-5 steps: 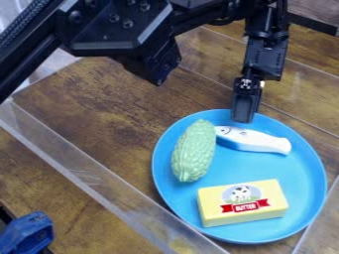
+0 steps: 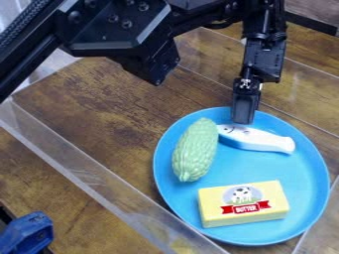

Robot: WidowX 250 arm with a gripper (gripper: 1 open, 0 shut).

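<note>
My black gripper (image 2: 245,109) points down at the upper rim of a blue plate (image 2: 304,184), its fingertips at the left end of a white elongated object (image 2: 264,141); whether it grips that object I cannot tell. On the plate also lie a pale green corn-like vegetable (image 2: 195,151) at the left and a yellow butter box (image 2: 243,202) at the front.
The wooden tabletop (image 2: 93,109) is clear to the left. A transparent strip runs diagonally across the lower left, with a blue object (image 2: 27,235) at the corner. The black arm fills the top.
</note>
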